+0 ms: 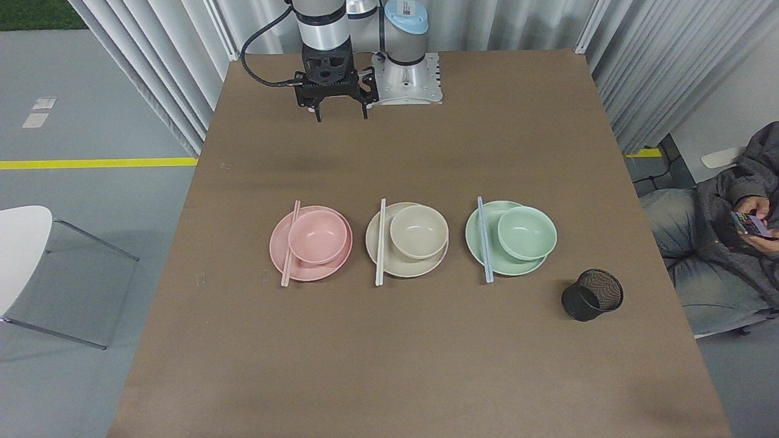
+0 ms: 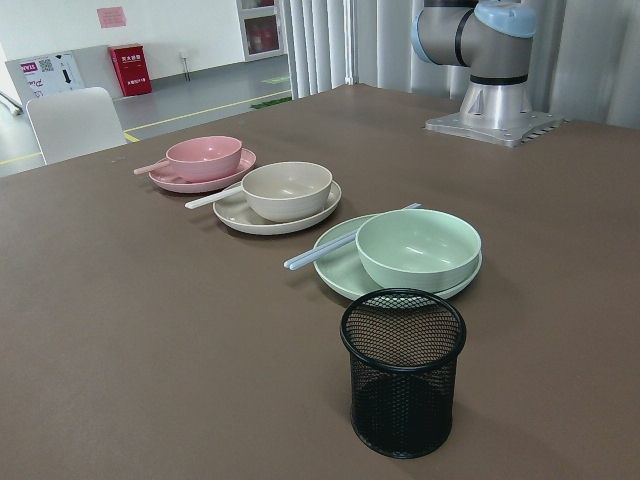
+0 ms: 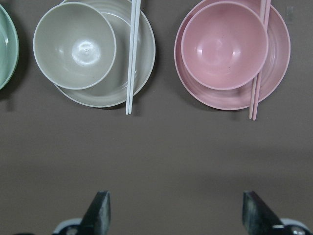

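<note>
My gripper (image 1: 341, 117) hangs open over the back of the table, nothing between its fingers; both black fingers show at the bottom of the wrist view. In front of it stand three place settings: a pink bowl (image 1: 317, 235) on a pink plate with pink chopsticks (image 1: 286, 266), a cream bowl (image 1: 419, 230) on a cream plate with white chopsticks (image 1: 380, 263), and a mint bowl (image 1: 526, 232) on a mint plate with pale blue chopsticks (image 1: 486, 255). A black mesh cup (image 1: 591, 295) stands empty at the front right.
The brown table (image 1: 409, 365) is otherwise bare at the front and between the arm and the settings. A person sits at the right edge holding a phone (image 1: 752, 225). A white chair (image 1: 18, 248) stands to the left, off the table.
</note>
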